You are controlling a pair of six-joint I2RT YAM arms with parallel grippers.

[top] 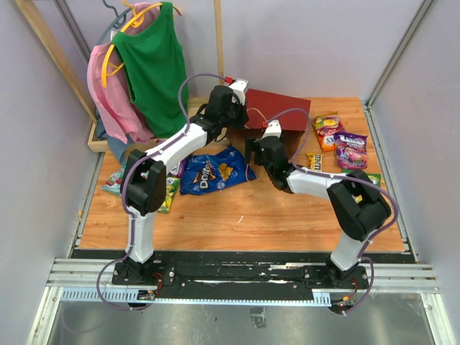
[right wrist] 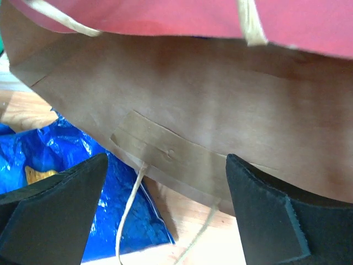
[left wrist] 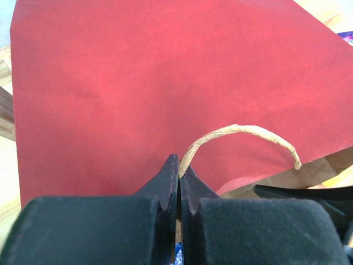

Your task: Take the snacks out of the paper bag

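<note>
The red paper bag (top: 280, 104) lies on its side at the back of the table, its brown mouth facing the front. In the left wrist view, my left gripper is shut on the bag's twisted handle (left wrist: 242, 128). At the mouth stands my right gripper, its fingers wide apart and nothing between them. The brown inside (right wrist: 182, 88) shows bare where visible; the deeper part is hidden under the red upper side. Outside, a blue Doritos bag (top: 208, 172) lies left of the mouth, and a small yellow packet (top: 315, 162) lies to the right.
Further right are a red-orange packet (top: 328, 129), a purple packet (top: 351, 152) and a green one partly under the right arm. Several packets, one of them green (top: 170, 192), lie at left near hanging clothes (top: 154, 72). Bare table (top: 237, 223) spans the front.
</note>
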